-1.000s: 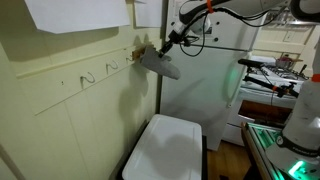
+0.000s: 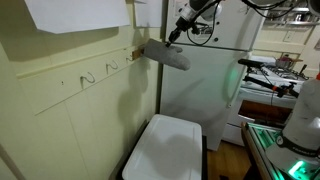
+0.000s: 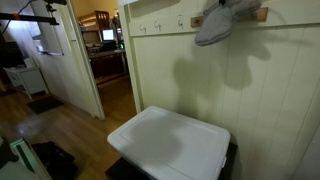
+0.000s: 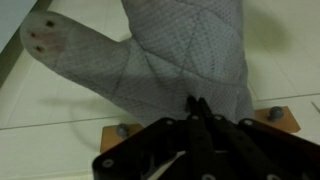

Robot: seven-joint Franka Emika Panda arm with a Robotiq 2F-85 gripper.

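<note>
A grey quilted oven mitt (image 2: 167,55) hangs in the air close to the cream panelled wall. In the wrist view the mitt (image 4: 180,55) fills the middle, its thumb pointing to the upper left. My gripper is shut with the fabric pinched at its fingertips. Behind the mitt runs a wooden peg rail (image 4: 285,119), with a dark peg showing on either side. From the second exterior view, the mitt (image 3: 220,25) covers the rail's middle; whether a peg catches it cannot be seen.
Several small hooks (image 2: 87,78) line the wall left of the rail. Below stands a white-topped bin or table (image 2: 165,150), its top clear. A white fridge (image 2: 205,85) is beyond the arm, and white sheets hang above the hooks.
The mitt and gripper have risen and shifted slightly right in exterior view 1. The mitt's free end has swung up, so it lies more level than before.
</note>
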